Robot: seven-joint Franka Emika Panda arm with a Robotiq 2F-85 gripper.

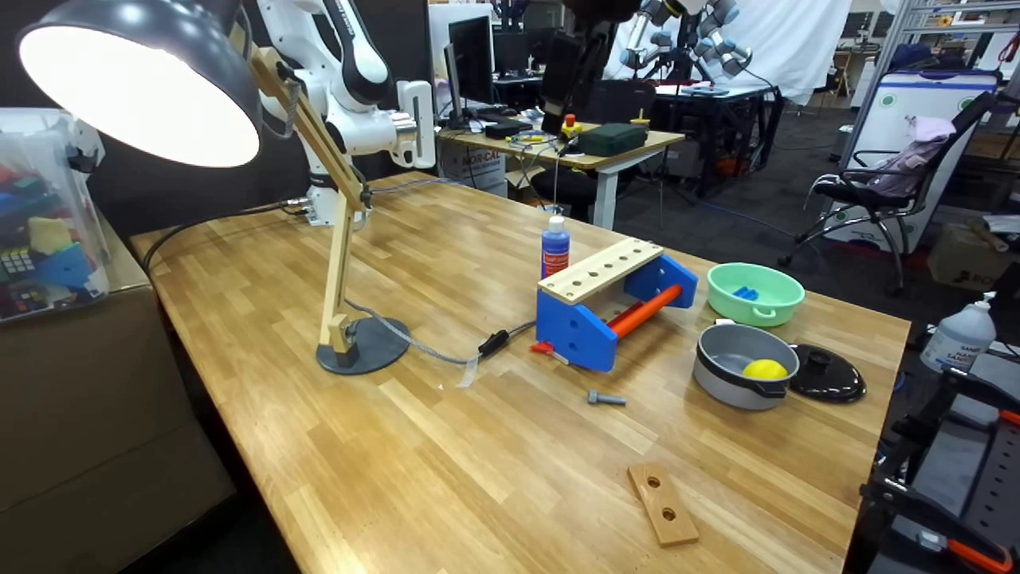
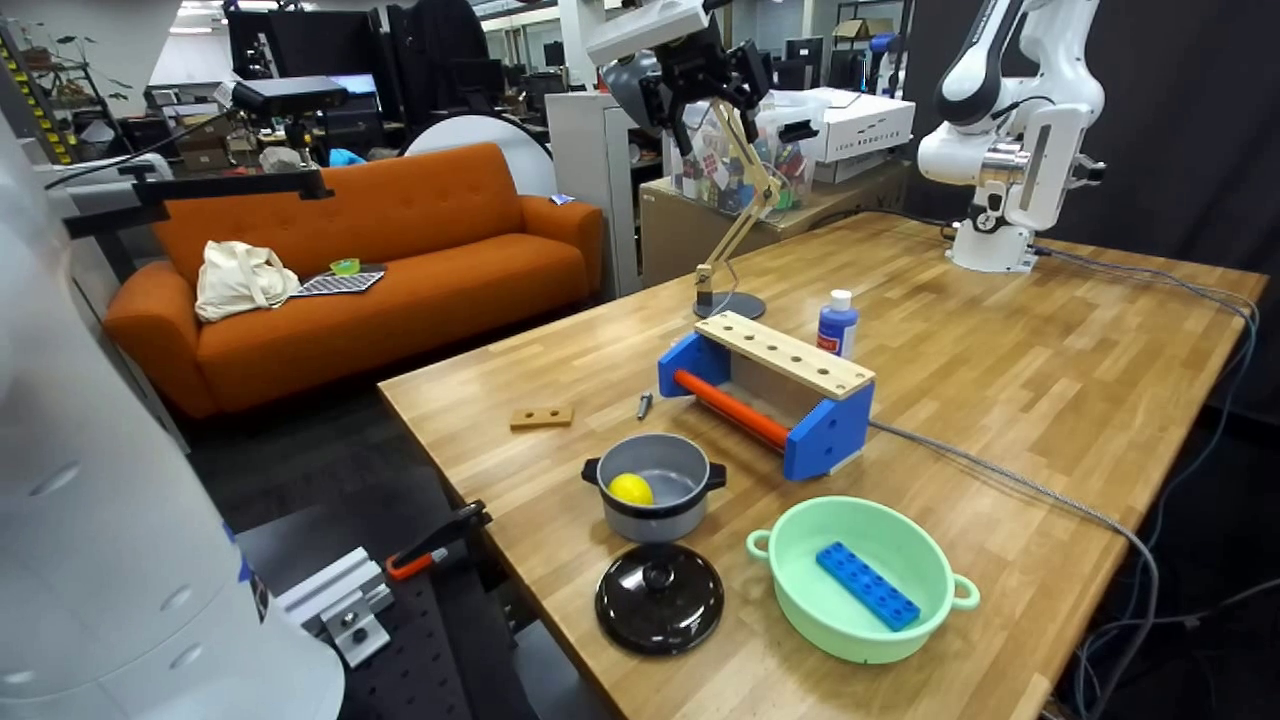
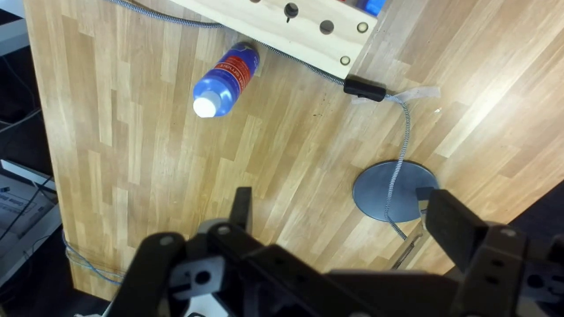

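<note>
High above the table hangs my gripper, open and empty, with its two dark fingers wide apart in the wrist view. Exterior view 2 shows the gripper (image 2: 720,126) in front of the lamp and far from any table object. Below it, a blue bottle (image 3: 227,79) with a white cap stands upright behind the toolbox (image 2: 786,352), which has a pale holed top, blue ends and an orange bar. A grey pot (image 1: 719,373) holds a yellow ball (image 1: 765,370). Inside the mint-green colander (image 2: 828,528) lies a blue brick (image 2: 866,584).
A desk lamp (image 1: 336,258) rises from a round base (image 3: 380,193), its cord crossing the table. A black lid (image 2: 660,598), a grey bolt (image 1: 606,399), a red-handled screwdriver (image 1: 543,348) and a holed wooden strip (image 1: 664,504) lie near the front. The table's far half is mostly clear.
</note>
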